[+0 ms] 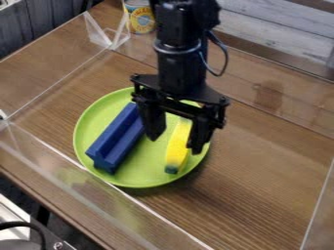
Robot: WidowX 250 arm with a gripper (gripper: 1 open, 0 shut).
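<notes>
My black gripper (174, 127) hangs over a light green plate (136, 176), open, its two fingers on either side of a yellow object with a teal tip (178, 152), which lies on the plate's right part. A long dark blue block (113, 145) lies on the left part of the plate, left of the gripper. Whether the fingers touch the yellow object cannot be told.
A can (139, 19) stands at the back, partly behind the arm. The wooden table (255, 176) is clear to the right of the plate. A dark cable lies at the bottom left.
</notes>
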